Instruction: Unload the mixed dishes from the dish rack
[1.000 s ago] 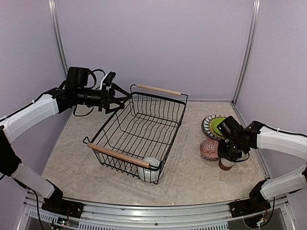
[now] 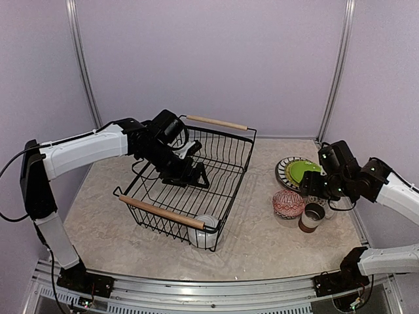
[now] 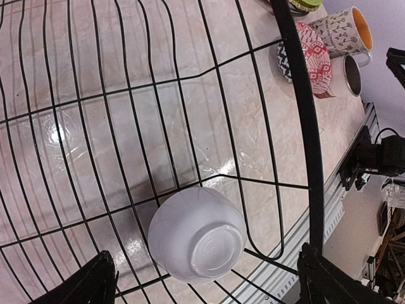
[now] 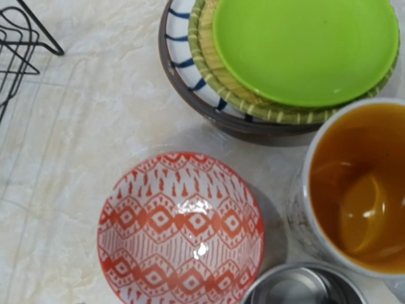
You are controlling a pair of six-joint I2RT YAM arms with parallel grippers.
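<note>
A white bowl (image 3: 196, 234) lies upside down in the near right corner of the black wire dish rack (image 2: 226, 176); in the top view this bowl (image 2: 204, 229) shows through the wires. My left gripper (image 2: 200, 175) is over the rack's middle, open and empty, its fingers (image 3: 323, 278) wide apart at the bottom of the left wrist view. Above the dishes on the right, my right gripper (image 2: 313, 186) is open, with nothing held. Below it are a red patterned bowl (image 4: 180, 228), a mug with an orange inside (image 4: 364, 190) and a metal-lined cup (image 2: 311, 216).
A green plate (image 4: 307, 47) is stacked on a larger striped dish (image 4: 183, 76) at the back right. Wooden handles (image 2: 163, 212) cap the rack's near and far ends. Between the rack and the dishes, the counter (image 2: 258, 239) is bare.
My left gripper has moved right and nearer, from the rack's far left to over its middle. The right gripper has lifted back off the cup, which now stands uncovered.
</note>
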